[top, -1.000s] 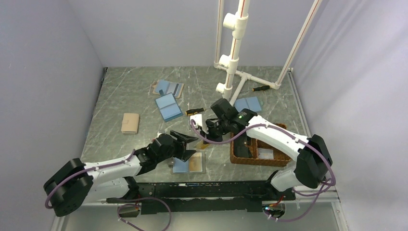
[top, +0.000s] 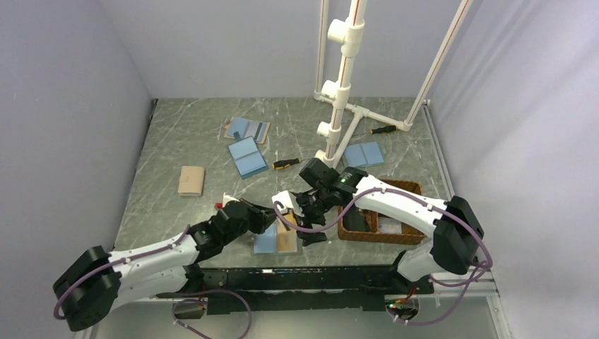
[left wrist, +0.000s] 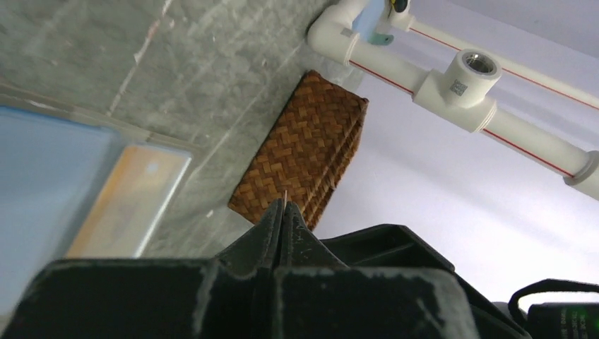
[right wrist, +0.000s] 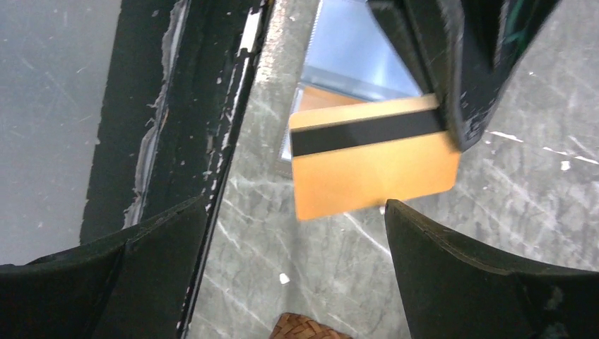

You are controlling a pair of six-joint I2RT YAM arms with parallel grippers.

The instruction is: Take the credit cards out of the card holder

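A yellow card with a black stripe is held upright at the tips of my shut left gripper; in the left wrist view only a thin edge shows between the fingertips. My right gripper is open, facing the card, with nothing clearly between its fingers. Below lies the open card holder (top: 265, 240), with a blue side and a tan side.
A wicker basket (top: 378, 236) stands to the right, white pipe framework (top: 374, 116) behind. Other holders (top: 247, 159), a tan one (top: 191, 180) and screwdrivers (top: 286, 163) lie on the table.
My left arm has shifted slightly from its place about a second ago. My right gripper has moved down toward the front, near the left one.
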